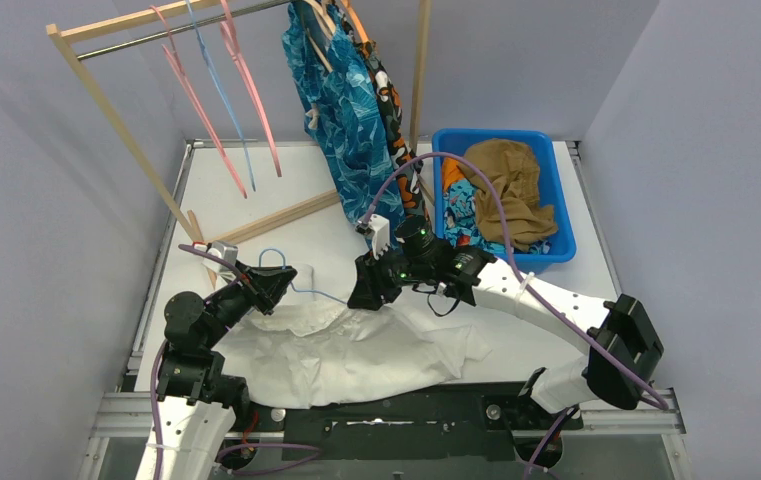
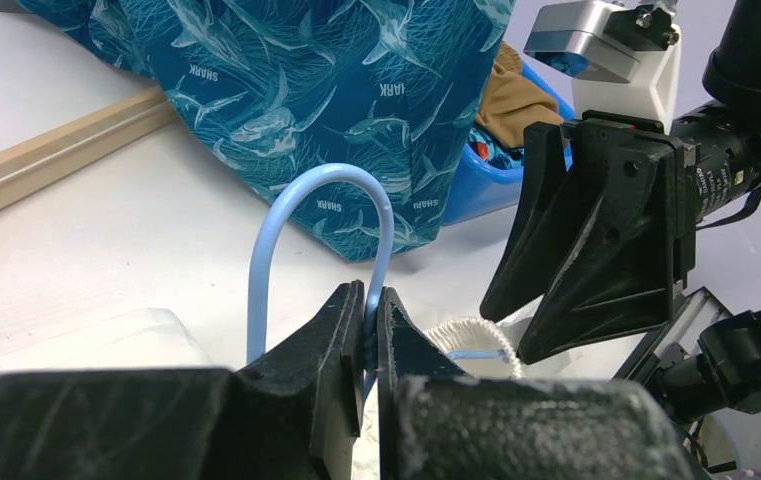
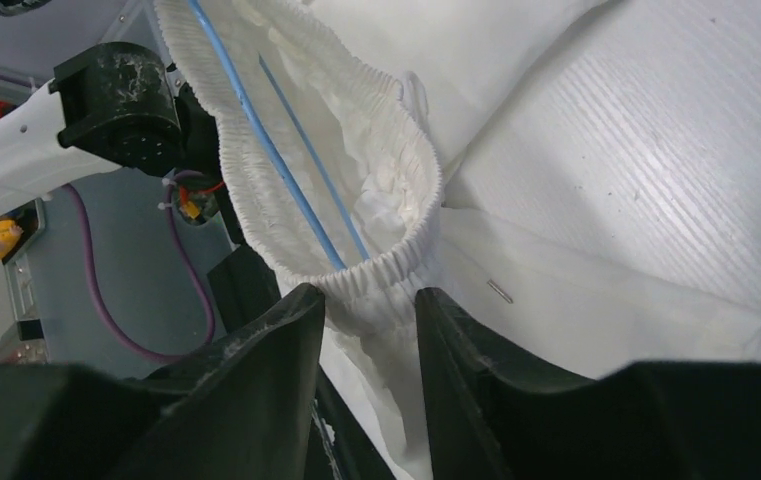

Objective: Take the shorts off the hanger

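Note:
White shorts (image 1: 346,355) lie spread over the front of the table, their gathered waistband (image 3: 246,190) gaping in the right wrist view. A blue hanger (image 2: 321,175) runs into that waistband, its hook standing up. My left gripper is shut on the hanger just below the hook. At the waistband's right end is my right gripper, its fingers (image 3: 291,320) apart on either side of the white elastic edge. The cloth lies between those fingers without a visible grip. The hanger's far end reaches the waistband close to them.
Behind, patterned blue shorts (image 1: 341,120) hang from the wooden rack (image 1: 116,130), beside empty pink hangers (image 1: 241,75). A blue bin (image 1: 566,235) with crumpled clothes stands at the back right. Bare table shows right of the white shorts.

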